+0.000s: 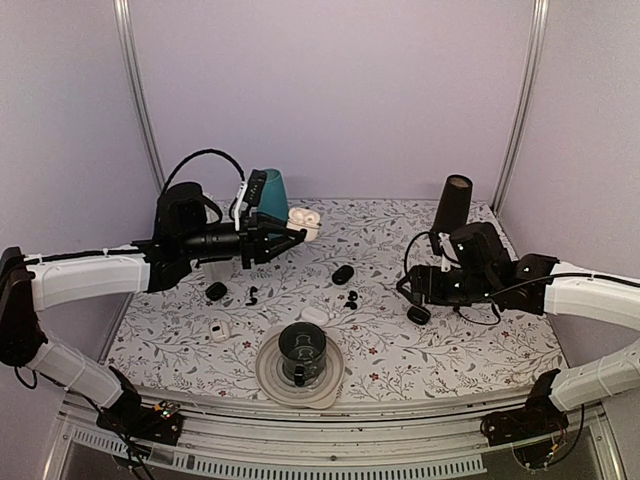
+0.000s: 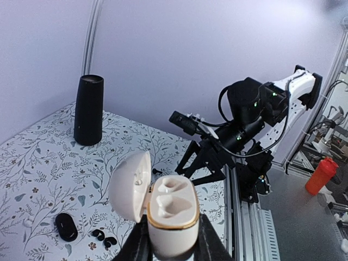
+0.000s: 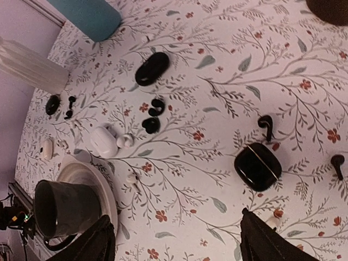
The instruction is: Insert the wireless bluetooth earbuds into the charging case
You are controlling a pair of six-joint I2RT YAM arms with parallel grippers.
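Note:
A white charging case [image 2: 173, 217] with its lid raised is held up above the table, my left gripper [image 1: 288, 236] shut on its lower part. Two hollows show inside it in the left wrist view. My right gripper [image 1: 415, 290] is over the right side of the table. In the right wrist view its fingers [image 3: 89, 244] are spread, with only tabletop showing between them. One small white earbud [image 3: 273, 222] lies close by the right finger's tip. A second white earbud [image 3: 134, 180] rests near the plate.
A dark mug [image 1: 303, 350] sits on a plate [image 1: 268, 372] at the front. Black cases [image 1: 343, 274] and black earbuds [image 1: 351, 300] are scattered about. A closed white case [image 1: 315, 316] lies behind the plate; a dark cylinder [image 1: 454, 203] stands back right.

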